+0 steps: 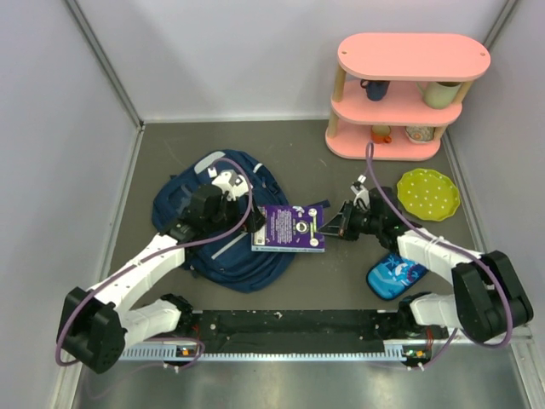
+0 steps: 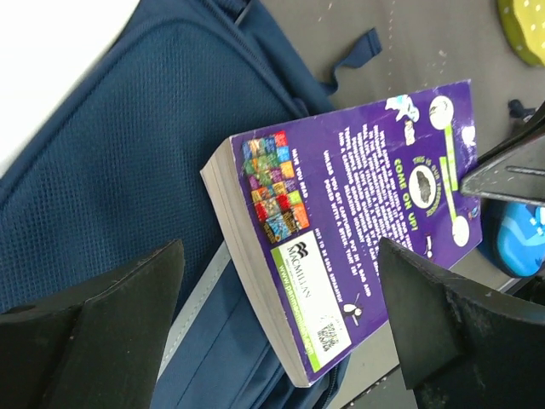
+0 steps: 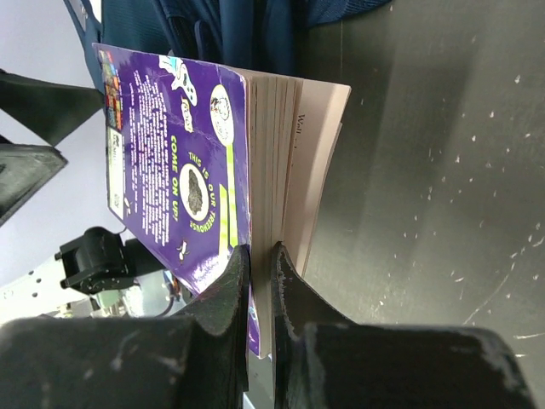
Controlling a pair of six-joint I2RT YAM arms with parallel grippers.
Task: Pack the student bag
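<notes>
A purple book [image 1: 289,228] lies horizontally over the right part of the navy backpack [image 1: 226,268]. My right gripper [image 1: 328,228] is shut on the book's right edge; in the right wrist view its fingertips [image 3: 289,281] pinch the page block [image 3: 268,162]. My left gripper [image 1: 253,217] stands open at the book's left end; in the left wrist view the book's page edges lie between its wide-set fingers, apart from them.
A blue pouch [image 1: 396,273] lies at the right below my right arm. A yellow plate [image 1: 427,192] and a pink shelf [image 1: 400,51] with cups stand at the back right. Grey table [image 1: 298,145] shows bare behind the backpack.
</notes>
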